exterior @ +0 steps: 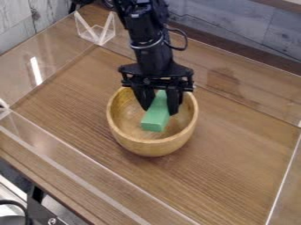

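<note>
A yellow-tan bowl (129,132) sits in the middle of the wooden table. Over it, the black robot arm hangs down from the top of the view, its gripper (161,95) shut on a mint-green block (154,119). The block is held tilted inside the bowl's outline; whether it touches the bowl's bottom I cannot tell.
Bare table (223,167) is free to the right and in front. Clear plastic pieces stand at the left edge and top left. A grey wall runs along the back right, and a cable lies at the bottom left.
</note>
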